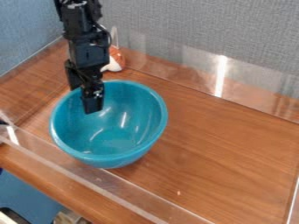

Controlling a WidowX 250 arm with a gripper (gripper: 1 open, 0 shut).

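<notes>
A teal plastic bowl [117,136] sits upright on the wooden tray floor at the front left. My black gripper [90,94] hangs down from the top left, its fingertips low over or inside the bowl's back-left part. The fingers are open; whether they touch the bowl's wall is hard to tell.
A small orange and white object [114,61] stands behind the arm near the back wall. The wooden surface [228,149] to the right is clear, bordered by clear low walls.
</notes>
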